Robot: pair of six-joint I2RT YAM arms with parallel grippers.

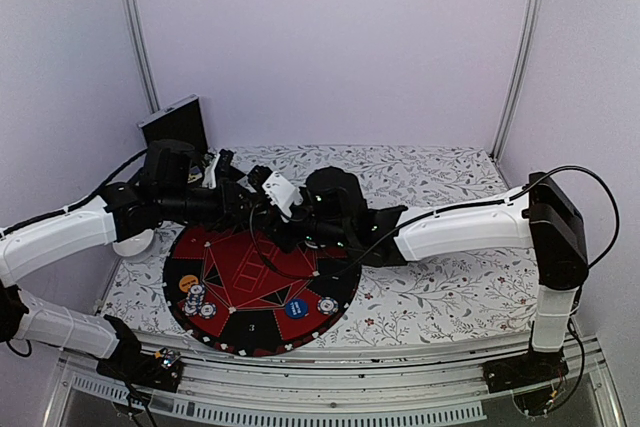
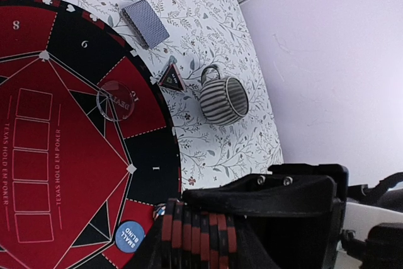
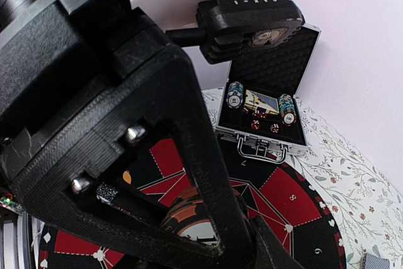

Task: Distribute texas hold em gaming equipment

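A stack of red and black chips (image 2: 198, 237) is gripped at the bottom of the left wrist view, edges facing up. In the right wrist view, orange-toned chips (image 3: 189, 212) show between the fingers. My left gripper (image 1: 243, 209) and right gripper (image 1: 266, 213) meet over the upper part of the round red and black poker mat (image 1: 250, 329); both are shut on the chips. The contact itself is largely hidden by the arms. On the mat lie the blue small blind disc (image 2: 130, 236), an orange disc (image 1: 188, 283) and a chip stack (image 1: 195, 299).
The open chip case (image 3: 261, 137) stands beyond the mat, holding chips and dice. Beside the mat are a striped mug (image 2: 223, 100), a triangular marker (image 2: 171, 79) and a card deck (image 2: 145, 23). A clear disc (image 2: 115, 101) lies on the mat. Right of the mat, the table is largely clear.
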